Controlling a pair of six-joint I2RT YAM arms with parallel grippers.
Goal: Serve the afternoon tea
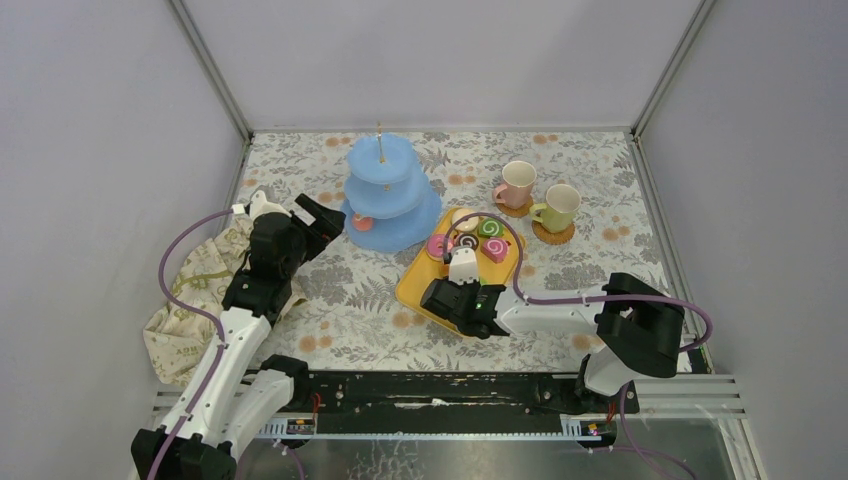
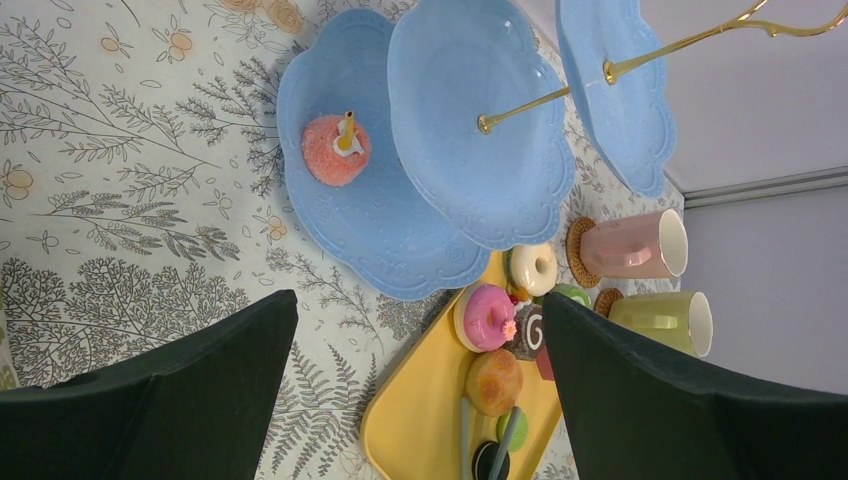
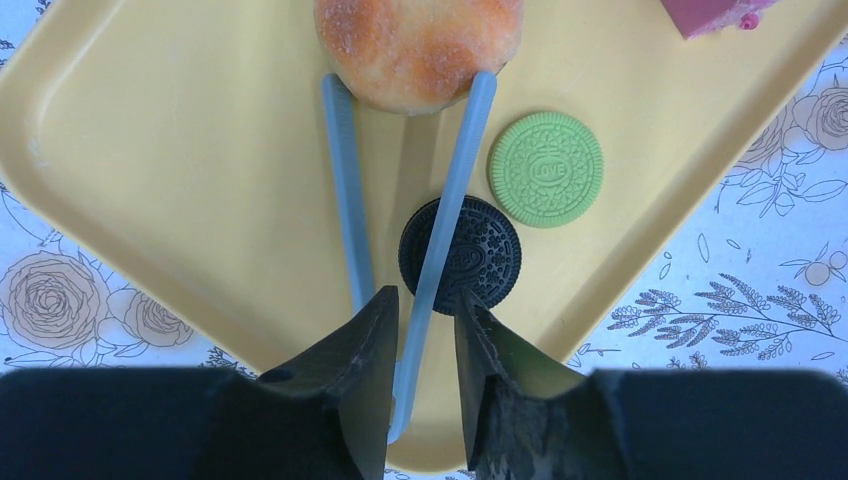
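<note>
The yellow tray [image 1: 410, 285] holds cakes, a bun [image 3: 420, 40], a green biscuit [image 3: 545, 170], a black biscuit [image 3: 480, 250] and a pair of blue tongs. My right gripper is low over the tray's lower end, its narrowly parted fingertips beside the blue tongs and the black biscuit; nothing is clearly held. My left gripper stands open and empty left of the blue three-tier stand [image 1: 385, 205], which has a pink cake [image 2: 325, 160] on its bottom tier.
A pink mug [image 1: 517, 180] and a green mug [image 1: 560, 208] stand on coasters at the back right. A crumpled cloth [image 1: 180, 320] lies at the left under my left arm. The back of the table is otherwise fairly clear.
</note>
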